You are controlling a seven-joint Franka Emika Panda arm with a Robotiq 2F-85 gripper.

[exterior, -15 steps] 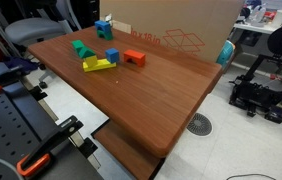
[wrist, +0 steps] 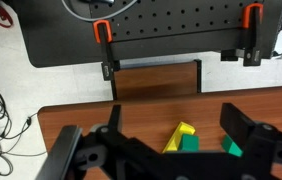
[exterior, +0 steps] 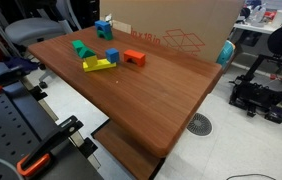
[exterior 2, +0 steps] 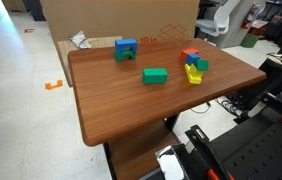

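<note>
Several toy blocks rest on the brown table (exterior: 166, 95). A yellow block (exterior: 103, 65) lies with a blue block (exterior: 112, 55) beside it, and an orange-red arch-shaped block (exterior: 134, 58) sits a little apart. Green blocks (exterior: 81, 48) are nearby. In exterior view 2, a blue block (exterior 2: 126, 44) tops a green one, with a separate green block (exterior 2: 154, 75) in front. My gripper is at the bottom of the wrist view, its dark fingers (wrist: 109, 150) wide apart. A yellow block (wrist: 179, 130) and green blocks show below, partly hidden.
A tall cardboard panel (exterior: 176, 25) stands along one side of the table. The black robot base table (exterior 2: 256, 150) borders the other side, with a gap between. Much of the brown tabletop is bare.
</note>
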